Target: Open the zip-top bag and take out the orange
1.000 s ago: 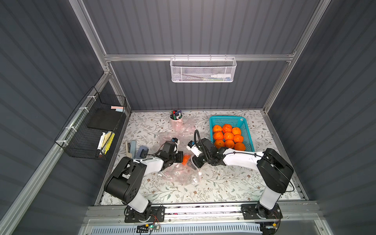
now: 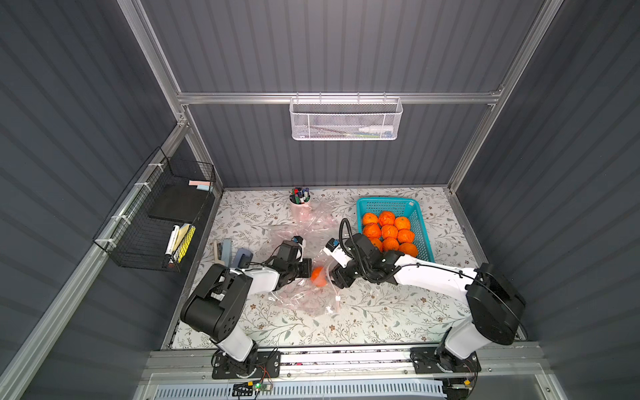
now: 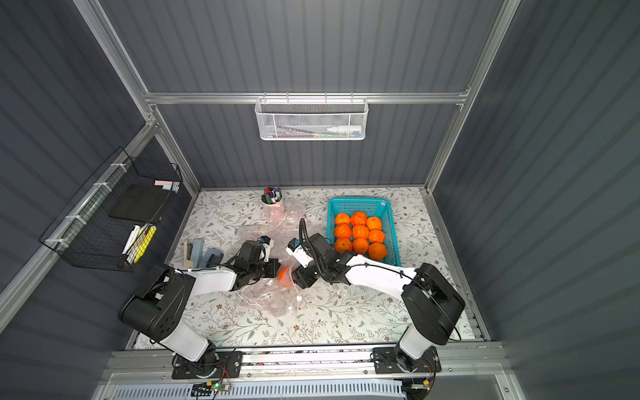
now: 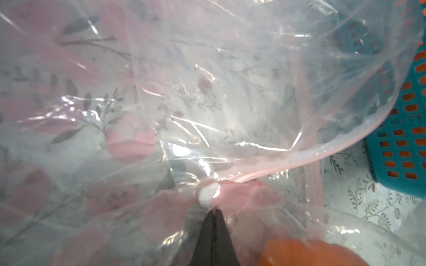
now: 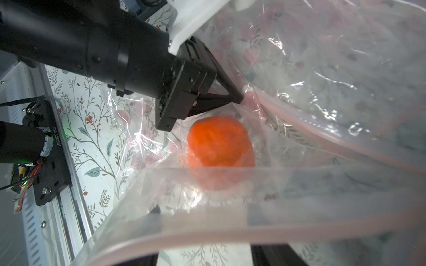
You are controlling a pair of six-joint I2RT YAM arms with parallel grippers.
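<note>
The clear zip bag [image 2: 310, 303] lies mid-table, its pink rim [image 5: 310, 126] spread apart. Inside it rests one orange [image 5: 221, 141], partly behind a raised flap of film. My left gripper is shut at the pink rim beside a white slider [image 4: 208, 195], with bag film gathered at its tips. From the right, my right gripper faces the orange with its fingers apart and nothing between them but film in front. That film blurs the right fingertips, so which side of the bag wall they are on is hard to tell.
A teal basket [image 2: 426, 245] of several oranges stands at the back right. Behind the bag is a pen cup [image 2: 300, 208]; grey items [image 2: 241, 257] sit by the left arm. Table in front of the right arm [image 2: 386, 313] is clear.
My right gripper has moved to the right and now stands farther out. More of the orange shows. The left gripper has stayed in place.
</note>
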